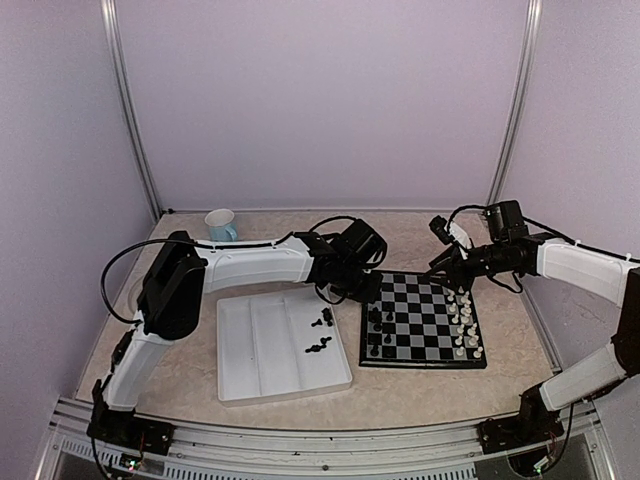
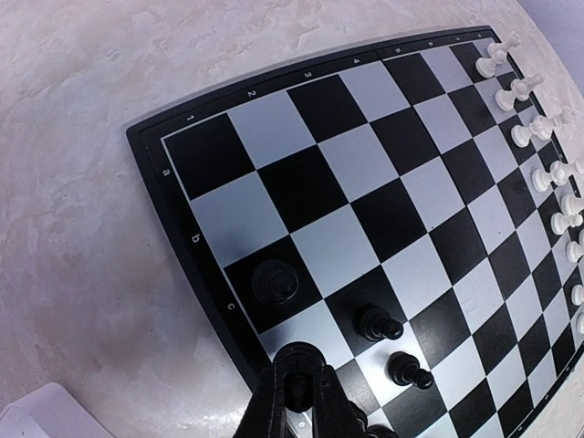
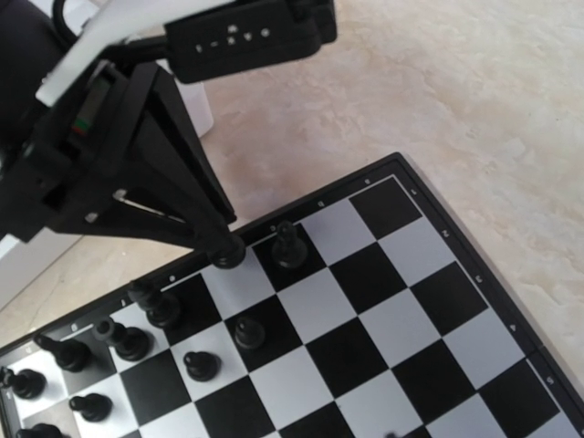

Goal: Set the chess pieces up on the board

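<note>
The chessboard [image 1: 425, 290] has white pieces [image 1: 460, 330] along its right side and black pieces [image 1: 376, 338] along its left. My left gripper is shut on a black chess piece [image 2: 301, 354] at the board's left edge. In the right wrist view this held piece [image 3: 228, 254] is at a light square, beside a black piece [image 3: 289, 246] on a dark square; whether its base touches the board is unclear. My right gripper [image 1: 440, 274] hangs open above the board's far right part, apart from the held piece.
A white tray [image 1: 235, 350] left of the board holds several loose black pieces [image 1: 318, 346]. A blue cup [image 1: 221, 225] stands at the back left. In the right wrist view, the squares at the board's far corner [image 3: 385, 208] are empty.
</note>
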